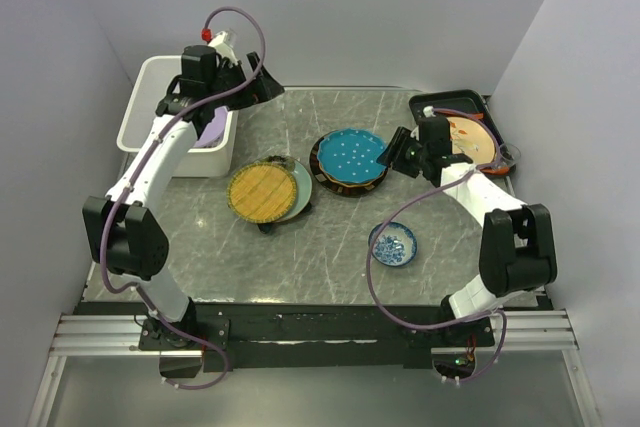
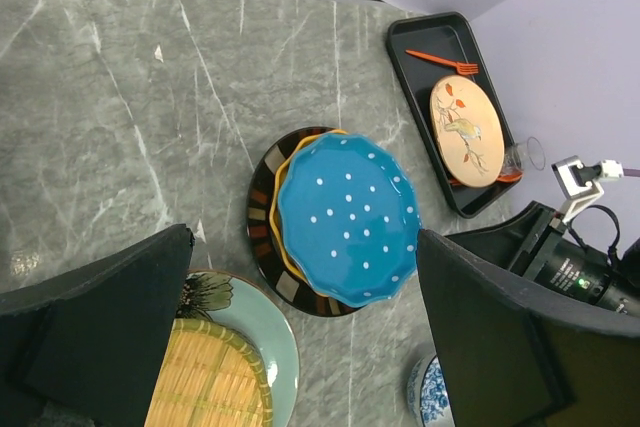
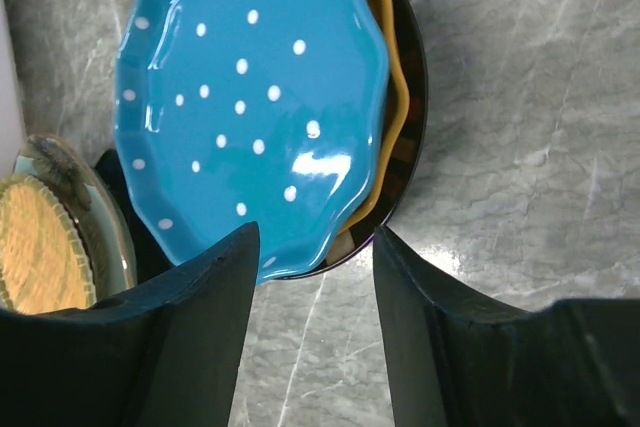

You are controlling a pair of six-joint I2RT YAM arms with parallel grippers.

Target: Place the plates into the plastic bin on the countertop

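A blue dotted plate (image 1: 350, 155) rests on yellow and dark plates at the counter's middle. Left of it, a bamboo-patterned plate (image 1: 262, 192) lies on a pale green plate (image 1: 298, 187). A small blue-and-white bowl (image 1: 394, 244) lies in front. The white bin (image 1: 145, 97) at back left holds a lilac plate (image 1: 213, 127), partly hidden by my left arm. My left gripper (image 1: 258, 82) is raised by the bin, open and empty. My right gripper is open at the right edge of the blue stack, nothing held.
A black tray (image 2: 415, 72) at back right holds a decorated plate (image 2: 467, 132), orange cutlery and a glass (image 2: 523, 155). Walls border the counter; purple cables drape over both arms. The front middle of the counter is clear except for the bowl.
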